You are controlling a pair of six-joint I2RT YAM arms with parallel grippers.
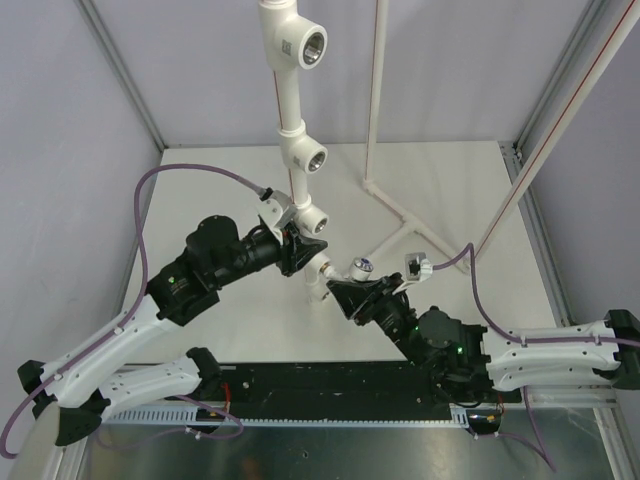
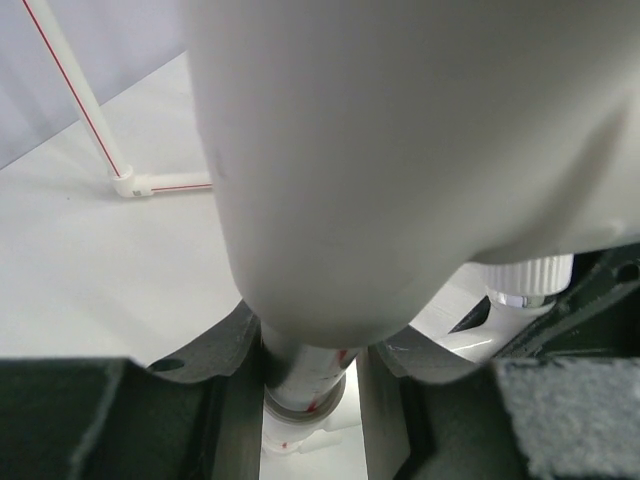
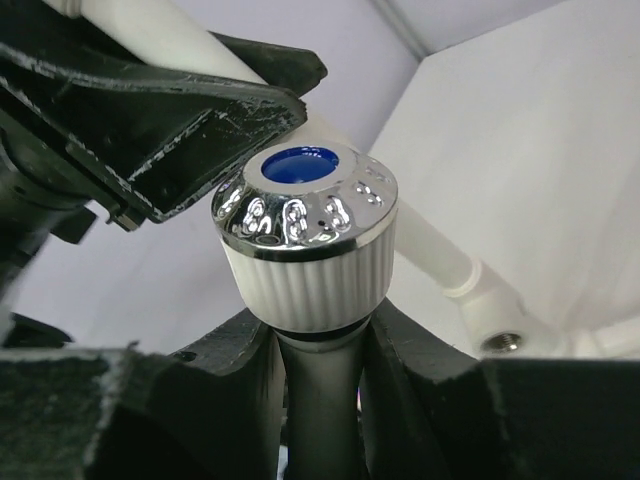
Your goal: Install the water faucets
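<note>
A white pipe column (image 1: 289, 95) with side sockets runs down the centre. My left gripper (image 1: 298, 250) is at its lower section; in the left wrist view its fingers (image 2: 170, 420) flank the pipe, and whether they grip it is unclear. My right gripper (image 1: 350, 295) is shut on the faucet (image 3: 308, 270), whose chrome-rimmed knob with a blue cap stands upright. The faucet's threaded end reaches toward a socket on the column just below my left gripper.
Thinner pipe frames (image 1: 405, 218) stand at the right and back on the white board (image 1: 200, 185). The board's front edge borders a dark gap below both arms.
</note>
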